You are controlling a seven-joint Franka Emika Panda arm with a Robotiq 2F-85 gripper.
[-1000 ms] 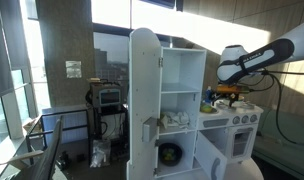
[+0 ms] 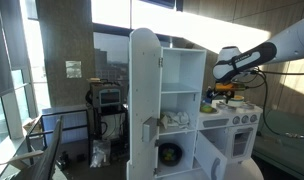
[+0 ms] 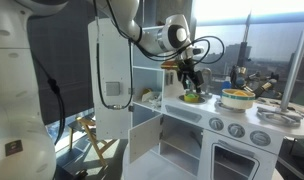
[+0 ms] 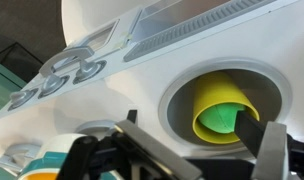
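Note:
A yellow cup (image 4: 207, 95) lies tilted in the round sink basin (image 4: 175, 112) of the white toy kitchen, with something green (image 4: 220, 118) in its mouth. My gripper is open above the basin, its two fingers wide apart and nothing between them. From the second exterior view, the gripper (image 3: 188, 86) hangs close over the green and yellow item (image 3: 193, 98) in the sink. The first exterior view shows the gripper (image 2: 224, 94) small and dark above the counter; its fingers are hard to make out there.
A pot (image 3: 237, 99) with a teal band stands on the counter beside the sink. A tall white cabinet with open shelves (image 2: 179, 85) and its swung-out door (image 2: 144, 100) stands alongside. A lower kitchen door (image 2: 209, 157) hangs open.
The arm has shifted slightly toward the left of the first exterior view, staying over the counter. Nothing else there has visibly moved.

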